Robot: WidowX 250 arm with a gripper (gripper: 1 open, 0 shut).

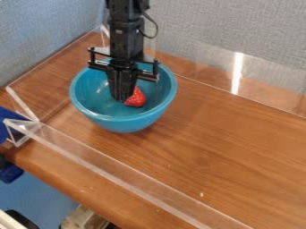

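Note:
A teal bowl (156, 108) sits on the wooden table toward the upper left. My black gripper (121, 93) reaches down into it, its fingers closed, with nothing visible between them. A red strawberry-like object (136, 98) lies in the bowl just right of the fingers, partly hidden by them.
Clear low walls edge the table, with a textured wall behind. The wooden surface (221, 156) to the right of the bowl is clear. A blue object (7, 122) is at the far left, beyond the table's edge.

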